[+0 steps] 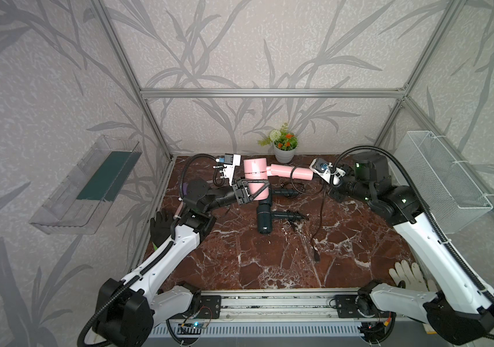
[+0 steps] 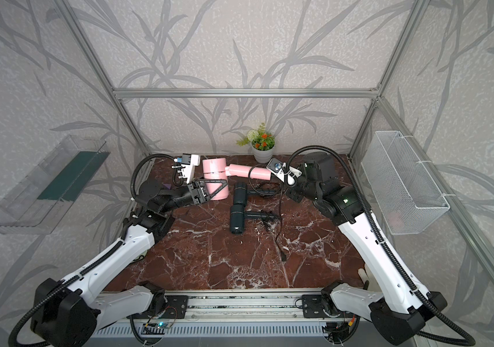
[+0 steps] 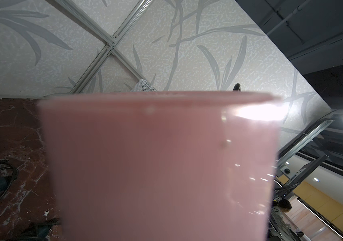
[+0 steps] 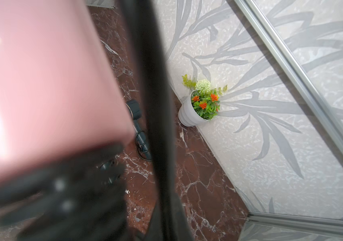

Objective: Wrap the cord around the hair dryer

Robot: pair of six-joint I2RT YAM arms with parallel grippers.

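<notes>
A pink hair dryer (image 1: 256,170) is held in the air, barrel upright, handle (image 2: 248,170) reaching right. My left gripper (image 1: 252,190) has its fingers around the lower barrel, which fills the left wrist view. My right gripper (image 2: 281,176) is at the handle's right end, where the black cord (image 1: 320,222) loops and hangs down to the table. Whether the right fingers hold cord is unclear; in the right wrist view a blurred dark strand crosses beside the pink handle.
Two dark hair dryers lie on the marble table below. A potted plant (image 1: 284,150) stands at the back. Baskets hang at left (image 1: 85,190) and right (image 1: 438,179). The front of the table is mostly clear.
</notes>
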